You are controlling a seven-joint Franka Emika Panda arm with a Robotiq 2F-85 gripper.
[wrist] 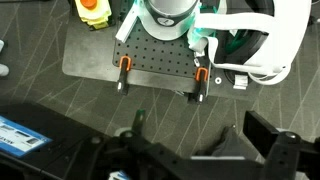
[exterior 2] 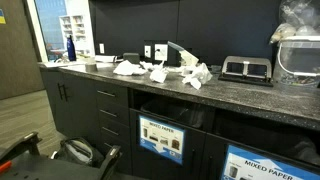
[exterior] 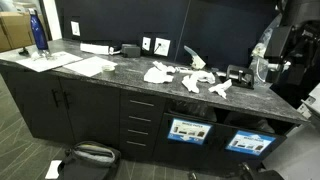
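Crumpled white papers or cloths point(exterior: 160, 73) lie scattered over the dark countertop point(exterior: 120, 84); several more show in exterior view 2, including a crumpled white piece point(exterior 2: 196, 75). My gripper appears at the bottom of the wrist view, its black fingers spread wide with only grey floor visible between them. It is open, away from the counter items. In exterior view 1 part of the dark arm point(exterior: 297, 42) fills the upper right, where the fingertips are hard to make out.
A black-and-silver paper punch point(exterior 2: 246, 69) stands on the counter's right side. A blue bottle point(exterior: 39, 34) is at the far left. Bins with "mixed paper" labels point(exterior 2: 161, 138) sit below. Orange-black clamps point(wrist: 201, 84) grip the perforated base plate point(wrist: 160, 50).
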